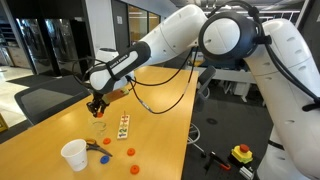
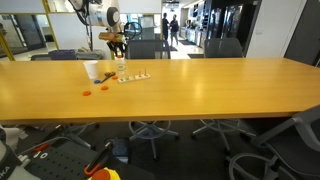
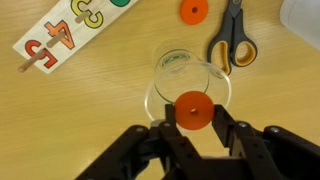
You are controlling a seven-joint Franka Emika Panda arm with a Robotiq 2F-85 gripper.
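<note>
In the wrist view, my gripper is shut on a round orange-red disc (image 3: 194, 110), its dark fingers on either side. Behind the disc stands a clear cup (image 3: 165, 86), so the disc overlaps its rim from this camera. From the first exterior view, the gripper (image 1: 97, 106) hangs over the clear cup (image 1: 99, 128), near the far side of the table. Whether the disc is above the rim or slightly within it, I cannot tell.
A white number board (image 3: 75, 22) with wooden pegs lies beside the cup. Scissors (image 3: 222, 45), a loose orange disc (image 3: 194, 10) and a white container (image 3: 304, 20) are nearby. More discs (image 1: 134, 169) lie toward the front. The table's right part (image 2: 230, 85) is clear.
</note>
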